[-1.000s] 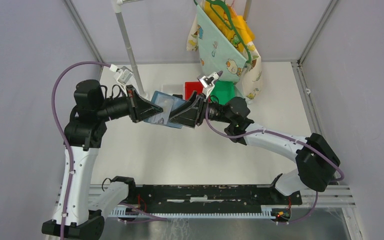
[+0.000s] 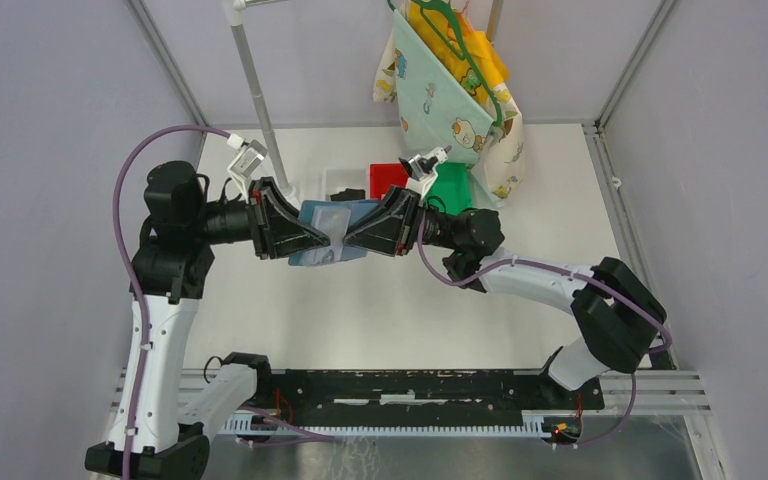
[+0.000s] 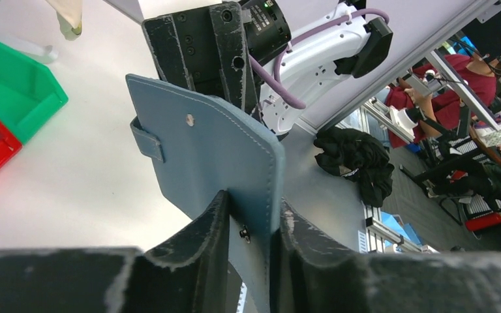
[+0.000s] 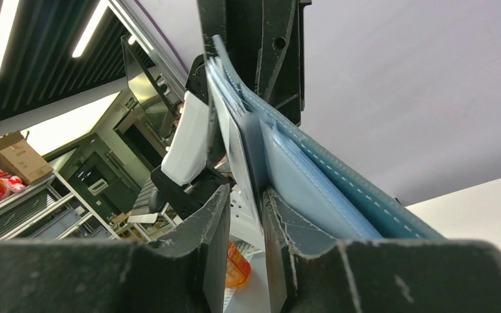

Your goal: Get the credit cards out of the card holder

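Note:
The blue card holder (image 2: pixel 308 215) hangs above the table between my two grippers; its pale clear panel faces up in the top view. My left gripper is part open around one side of it, and the stitched cover (image 3: pixel 202 143) with its small strap fills the middle of the left wrist view. From the other side comes my right gripper, its fingers part open. The edge of a thin white leaf (image 4: pixel 236 150) runs down between its fingers, against the right one. More bluish leaves (image 4: pixel 313 186) lie outside that finger. I cannot tell whether that leaf is a card.
Behind the arms sit a red bin (image 2: pixel 387 178) and a green bin (image 2: pixel 452 188). A white stand pole (image 2: pixel 256 95) rises at the back left, and printed cloth (image 2: pixel 440 100) hangs at the back. The front of the white table (image 2: pixel 400 320) is clear.
The right gripper has turned slightly and its forearm has moved inward. The holder now hangs a little lower and more level in the top view. The left gripper has shifted slightly downward.

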